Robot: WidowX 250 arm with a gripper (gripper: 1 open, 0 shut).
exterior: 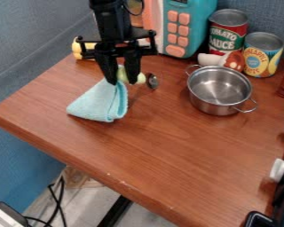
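The black gripper (121, 74) hangs low over the left rear of the table, right at the upper end of a light blue cloth (95, 105), which rises toward its fingers. A pale yellow-green object (139, 79) lies just beside the fingers, partly hidden by them. Whether the fingers are closed on the cloth is hard to tell. A small silver item (153, 82) sits right of them.
A steel pot (219, 89) stands right of the gripper, with cans (262, 55), a toy microwave (177, 27) and small toy food behind. A yellow object (82, 50) is at back left. The front of the wooden table (156, 168) is clear.
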